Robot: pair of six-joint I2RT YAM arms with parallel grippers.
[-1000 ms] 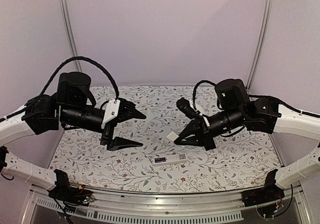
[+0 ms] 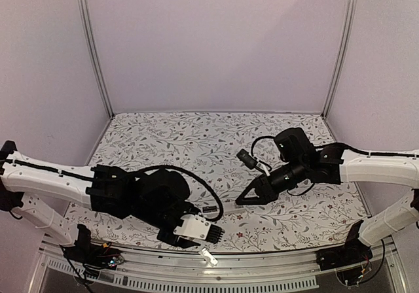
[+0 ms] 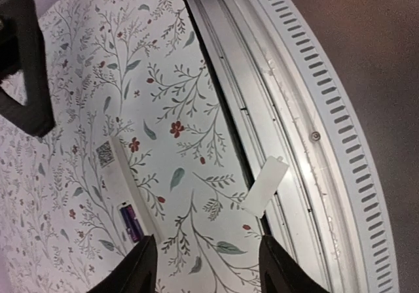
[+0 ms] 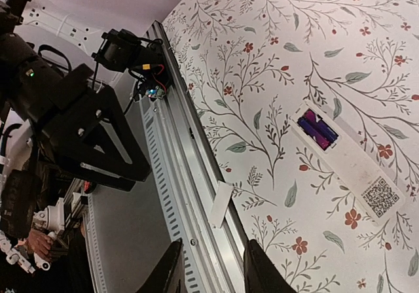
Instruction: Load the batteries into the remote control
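The white remote lies on the floral table with its compartment open, showing purple batteries inside; the left wrist view shows it too (image 3: 121, 169). A white battery cover (image 4: 220, 203) lies at the table's front metal edge (image 3: 264, 185), apart from the remote. My left gripper is low over the front edge, near the cover, fingers apart and empty. My right gripper hangs above the table beside the remote, fingers apart, with nothing between them.
A metal rail (image 2: 216, 263) runs along the front edge, with a drop beyond it. The back of the table (image 2: 203, 129) is clear. Both arms are close together over the front middle.
The white cover, held by my right gripper a second ago, is now at the front edge. My left arm has moved right and down toward the front; the right has shifted slightly.
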